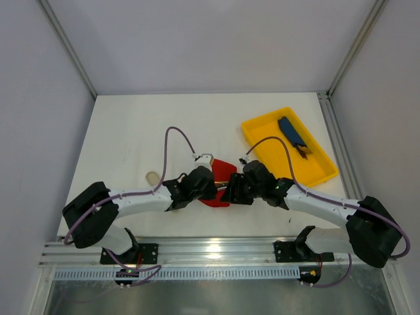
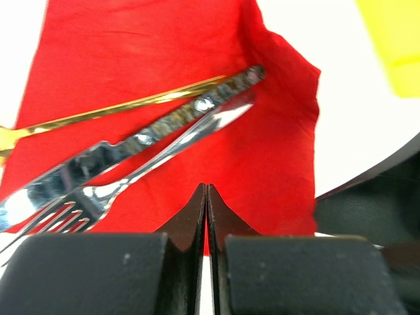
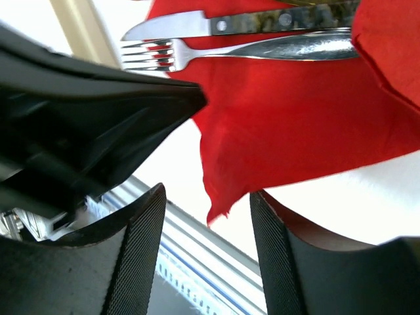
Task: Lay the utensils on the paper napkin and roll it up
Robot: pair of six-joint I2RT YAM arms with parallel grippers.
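Observation:
The red napkin [image 2: 262, 144] lies flat with a silver knife [image 3: 282, 20], a silver fork [image 3: 275, 49] and a gold utensil [image 2: 105, 113] on it, side by side; one edge is raised in a fold. My left gripper is shut over the napkin, beside the fork, nothing showing between its fingers. My right gripper stands open at a lifted corner of the napkin, which pokes up between its fingertips. In the top view both grippers crowd over the napkin and hide much of it.
A yellow tray [image 1: 312, 167] with dark items stands at the right. A tan object [image 1: 152, 178] lies left of the napkin. The back of the white table [image 1: 157, 118] is clear. The table's front edge is close below the grippers.

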